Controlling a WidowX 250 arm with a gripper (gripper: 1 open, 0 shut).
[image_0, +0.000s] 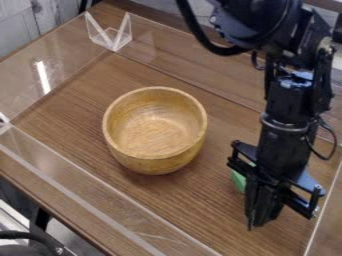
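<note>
My black gripper (262, 206) is low over the wooden table (94, 200) at the right of the camera view, pointing down. It looks shut; whether anything is between its fingers is hidden. A small green object (238, 180) is mostly hidden behind it, just left of the wrist, and I cannot tell whether they touch. A round tan bowl (155, 128) stands to the left of the gripper, apart from it.
A clear wire-like or plastic item (104, 32) stands at the back left. The table's left and front areas are otherwise clear. A pale edge runs along the far right.
</note>
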